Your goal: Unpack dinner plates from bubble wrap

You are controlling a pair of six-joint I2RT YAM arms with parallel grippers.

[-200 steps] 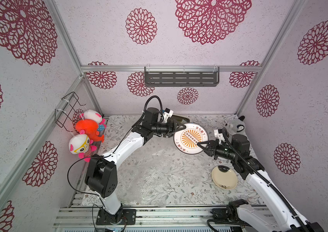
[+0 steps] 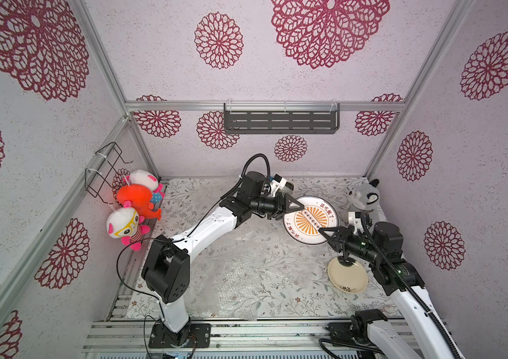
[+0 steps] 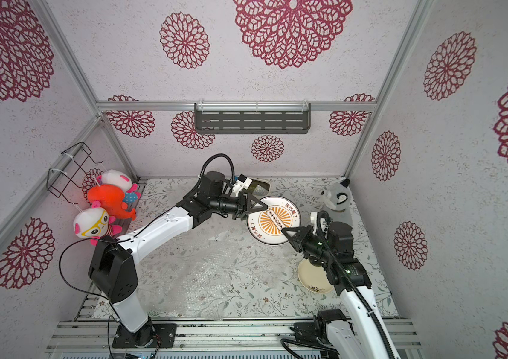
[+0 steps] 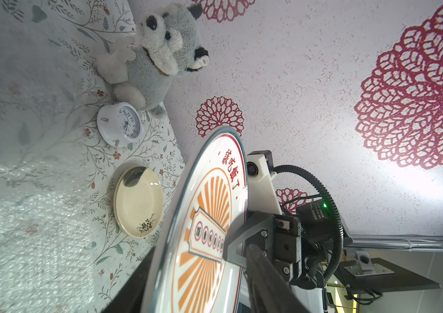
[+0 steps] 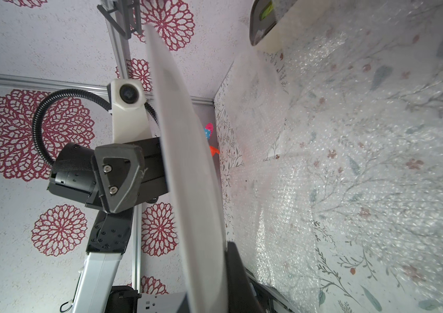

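A white plate (image 2: 309,230) with a dark rim and an orange sunburst is held up off the table between my two arms, free of wrap. My left gripper (image 2: 301,207) is shut on its upper left rim, and my right gripper (image 2: 321,231) is shut on the opposite lower right side. Edge-on, the plate (image 5: 187,193) runs up through the right wrist view. Flattened bubble wrap (image 2: 236,263) covers much of the table, clear and hard to outline. At the right lies a cream plate (image 2: 347,276) with a dark patch, bare on the tablecloth.
Behind the right arm sits a grey plush toy (image 2: 364,195), with a white clock (image 4: 120,124) beside it. Plush toys (image 2: 136,201) fill the left edge. A grey-rimmed container (image 3: 258,187) stands at the back behind the left gripper.
The held plate and both grippers have moved right and slightly down in the top left view. My right arm now covers part of the cream plate's far edge.
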